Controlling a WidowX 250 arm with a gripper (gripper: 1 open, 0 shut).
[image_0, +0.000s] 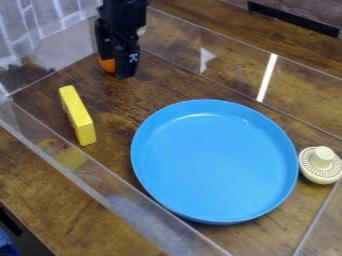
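My dark gripper is at the top left, open, lowered around an orange object that it partly hides; whether the fingers touch it cannot be told. A yellow block lies on the wooden table at the left, below the gripper. A large blue plate fills the lower middle and right.
A white ridged round object with a knob sits at the right edge. Clear walls or panels run along the left. The wooden surface at the upper right is bare.
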